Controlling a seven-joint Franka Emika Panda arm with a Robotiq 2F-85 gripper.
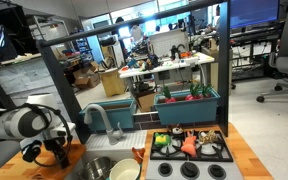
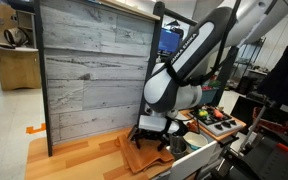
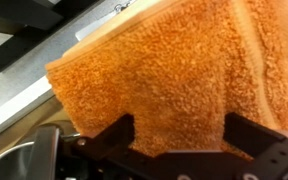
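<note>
An orange towel (image 2: 144, 156) lies on the wooden counter beside the sink. In the wrist view the towel (image 3: 169, 75) fills most of the picture, with folds along its right side. My gripper is right over it, its two dark fingers (image 3: 112, 142) standing apart with orange cloth showing below and between them. Whether the fingertips touch the cloth, I cannot tell. From exterior view 1, the gripper (image 1: 62, 158) appears low at the left, close to the sink.
A metal pot (image 1: 99, 167) and a cream bowl (image 1: 125, 170) are at the sink, under a tall faucet (image 1: 106, 120). Right of them is a stove (image 1: 189, 170) with toys on it. Bare counter (image 2: 74, 160) lies beside the towel.
</note>
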